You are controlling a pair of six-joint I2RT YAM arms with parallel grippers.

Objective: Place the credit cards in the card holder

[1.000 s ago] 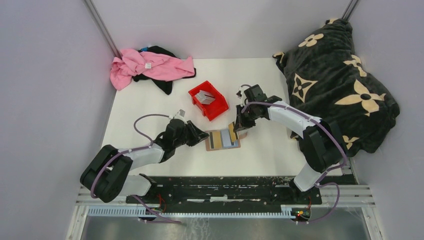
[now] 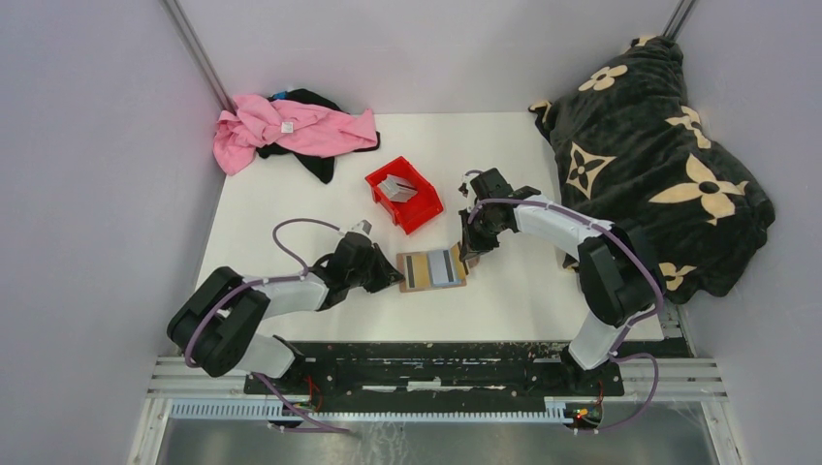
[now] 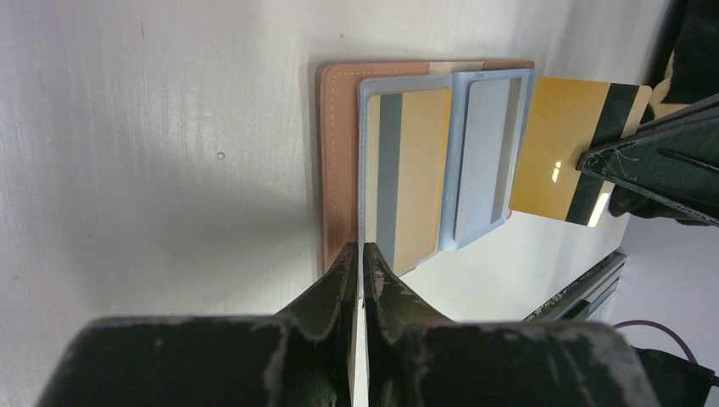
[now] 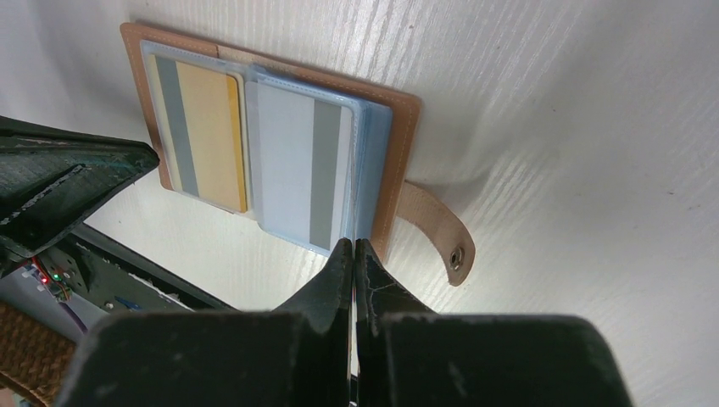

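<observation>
The brown card holder (image 4: 406, 136) lies open on the table, with clear sleeves. Behind its left sleeve (image 3: 373, 82) is a tan card (image 3: 418, 170) with a grey stripe; the blue-edged sleeve beside it shows a pale card (image 3: 483, 153). My right gripper (image 2: 464, 258) is shut on a gold card (image 3: 555, 140) with a black stripe, held over the holder's right end. From the right wrist the card is edge-on, barely a line. At the left edge, my left gripper has its tips nearly together at the sleeve's rim; whether they pinch it is unclear.
Behind the holder stands a red box (image 2: 421, 209) with a silvery-white item (image 2: 396, 189) inside. Pink and black cloth (image 2: 300, 129) lies back left; a dark flowered cushion (image 2: 640, 145) fills the right side. The holder's strap (image 4: 437, 227) sticks out right. Table in front is clear.
The left gripper has come lower and slightly right onto the holder's left edge, its fingers narrower. The right gripper has shifted the gold card rightward, uncovering the pale card.
</observation>
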